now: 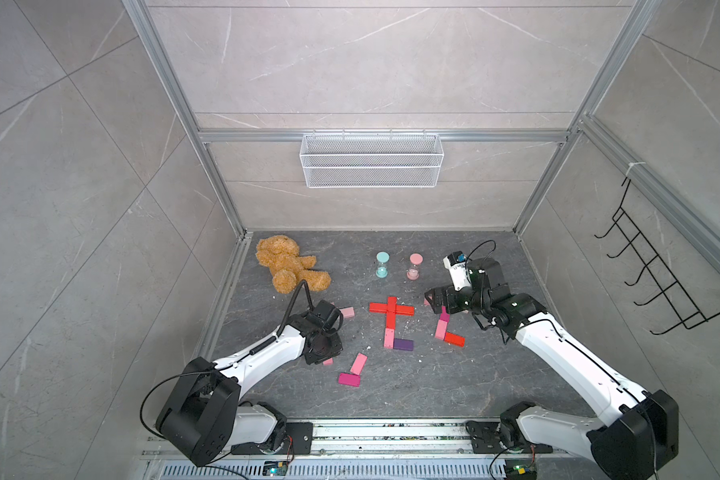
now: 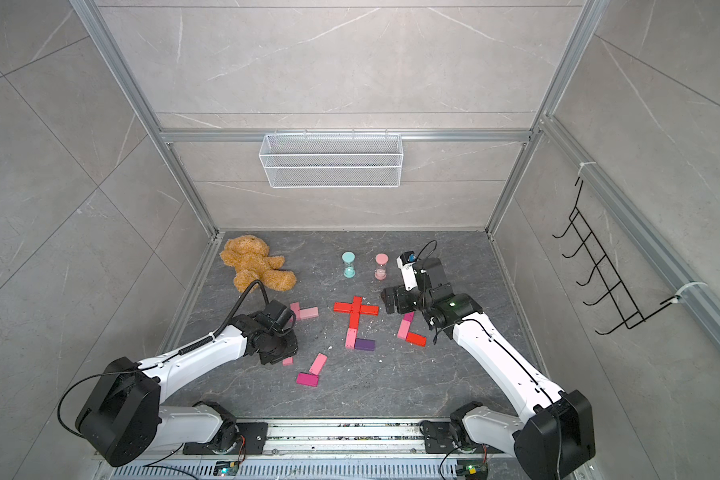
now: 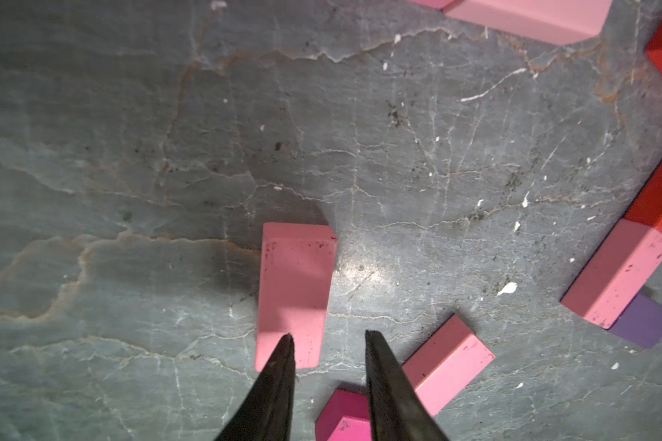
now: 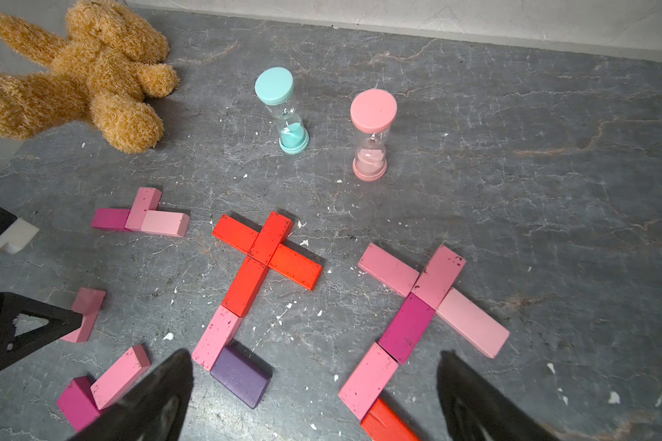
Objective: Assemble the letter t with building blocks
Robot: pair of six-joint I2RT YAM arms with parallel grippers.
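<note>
My left gripper is part open above the table, nothing between its fingers. A loose pink block point(image 3: 295, 294) lies on the table, its near end overlapped by the left finger in the left wrist view. Nearby are another pink block point(image 4: 120, 376) and a magenta block point(image 4: 79, 404). Farther back, a magenta block point(image 4: 111, 219) and two pink blocks point(image 4: 144, 207) form a crossbar and top. The middle t has a red cross point(image 4: 251, 266), a pink block point(image 4: 217, 336) and a purple foot point(image 4: 239, 375). My right gripper hangs open over the right-hand letter.
The right-hand t has a pink crossbar point(image 4: 469, 322), magenta stem block point(image 4: 406, 327) and red foot point(image 4: 387, 422). At the back stand a teal hourglass point(image 4: 275, 88) and a pink hourglass point(image 4: 373, 114). A brown teddy bear point(image 4: 106, 70) lies back left. The front table area is clear.
</note>
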